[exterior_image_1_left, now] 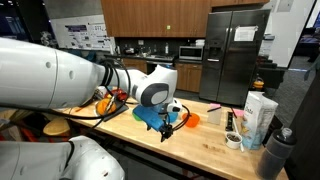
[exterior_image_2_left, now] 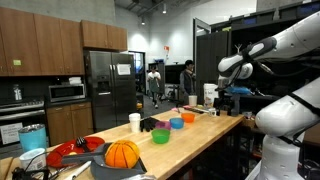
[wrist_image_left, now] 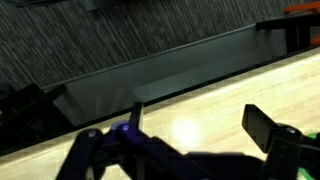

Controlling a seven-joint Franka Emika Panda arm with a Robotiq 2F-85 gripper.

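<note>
My gripper stands open above the near edge of the wooden table, its two dark fingers wide apart with nothing between them. Bare tabletop [wrist_image_left: 185, 132] and the dark floor past the edge show beneath it in the wrist view. A sliver of a green object [wrist_image_left: 311, 141] enters at the lower right there. In exterior view 1 the gripper [exterior_image_1_left: 165, 134] hangs over the table's front part. Exterior view 2 shows a green bowl [exterior_image_2_left: 160, 137], a blue bowl [exterior_image_2_left: 176, 123], an orange bowl [exterior_image_2_left: 188, 117] and an orange basketball [exterior_image_2_left: 123, 154] on the table.
Further along the table stand a white tub [exterior_image_1_left: 233, 140], a tall bag [exterior_image_1_left: 257, 118] and a dark cylinder [exterior_image_1_left: 275, 154]. A white cup [exterior_image_2_left: 135, 118] and a round red dish lie at the other end. The table's front middle [exterior_image_1_left: 200, 152] is clear.
</note>
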